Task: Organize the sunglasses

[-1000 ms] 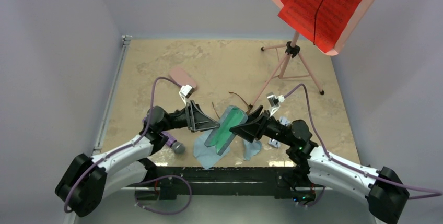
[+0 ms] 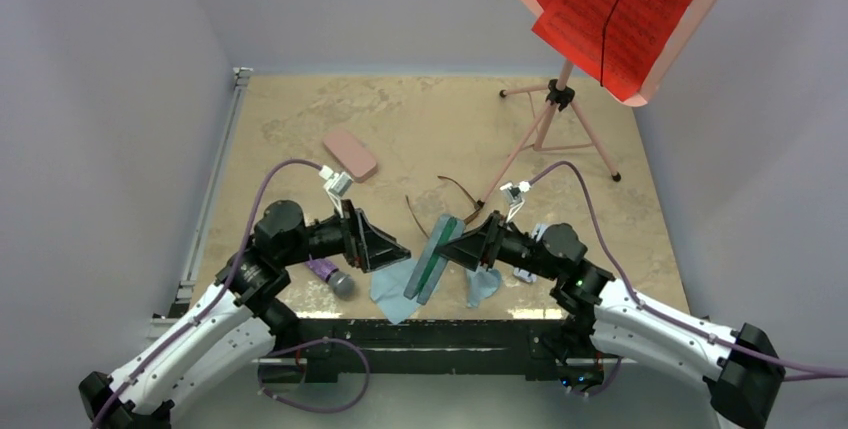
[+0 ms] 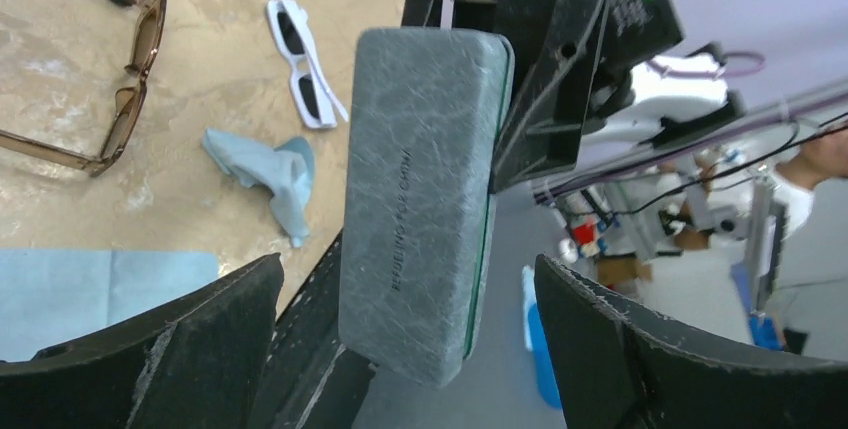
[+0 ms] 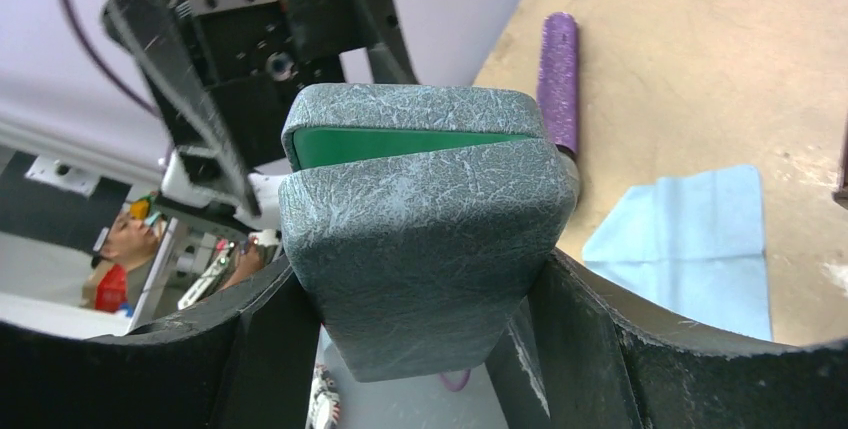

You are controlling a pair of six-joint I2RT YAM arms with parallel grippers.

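Note:
A grey-blue glasses case [image 2: 432,259] hangs slightly ajar in my right gripper [image 2: 450,251], green lining showing in the right wrist view. My open left gripper [image 2: 392,249] faces it, apart, with nothing between its fingers. Brown sunglasses [image 3: 140,69] lie unfolded on the table; white sunglasses [image 3: 305,74] lie folded, partly hidden by the right arm in the top view. A blue cloth [image 2: 390,294] and a second cloth [image 3: 260,169] lie near the front edge.
A pink case [image 2: 350,154] lies at the back left, and a purple cylinder with a grey head [image 4: 557,89] at the front left. A stand with red sheets [image 2: 620,14] stands at the back right. The table's rear middle is clear.
The case in my right gripper moved down a little, its opening now narrower than a second ago. The left gripper drew back and turned.

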